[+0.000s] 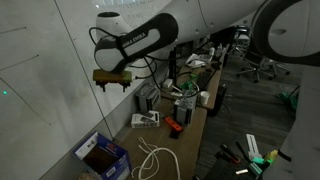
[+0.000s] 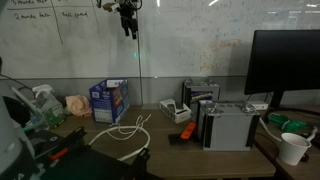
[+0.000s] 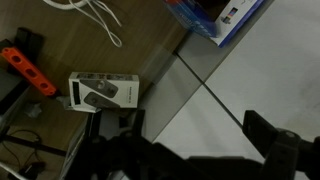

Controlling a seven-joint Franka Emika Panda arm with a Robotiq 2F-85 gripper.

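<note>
My gripper (image 1: 112, 77) hangs high above the table, near the whiteboard; exterior view 2 has it at the top (image 2: 129, 28). In the wrist view its two dark fingers stand wide apart, open and empty. Below lie a small white box with a dark device printed on it (image 3: 103, 90), an orange-and-black object (image 3: 28, 70) and a white cable (image 3: 98, 14). At the wrist view's top edge a blue box (image 3: 208, 16) is partly cut off. None of these touches the gripper.
Silver metal cases (image 2: 228, 128) stand behind and right of the orange object. A monitor (image 2: 285, 68) and a white mug (image 2: 293, 148) are at the right. The whiteboard (image 2: 200, 45) rises along the table's back. Bare wood shows around the cable.
</note>
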